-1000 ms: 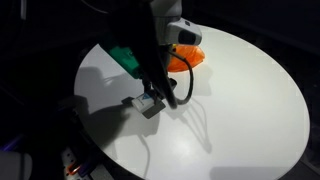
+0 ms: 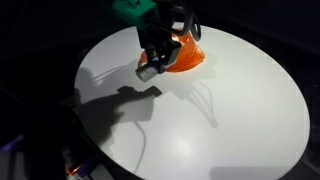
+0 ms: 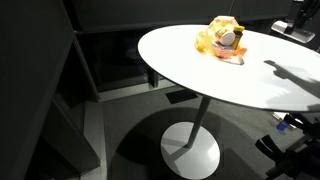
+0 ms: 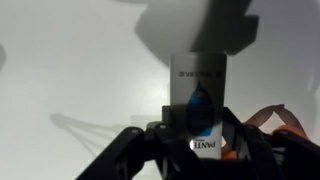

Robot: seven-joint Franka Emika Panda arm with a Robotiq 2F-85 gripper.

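Note:
A white bottle (image 4: pixel 198 92) with a blue drop on its label is between the fingers of my gripper in the wrist view. My gripper is shut on it. Its end (image 2: pixel 147 73) points down toward the near left in exterior view 1, raised above the table with a dark shadow below. An orange bag (image 2: pixel 188 55) lies just behind and right of the gripper there, partly covered by it. From exterior view 2, the bag (image 3: pixel 207 43) shows several items in it, one with a yellow part.
A round white table (image 2: pixel 235 115) carries the bag. Its right and front areas are bare. Exterior view 2 shows the table's edge and the pedestal base (image 3: pixel 190 150) on the floor.

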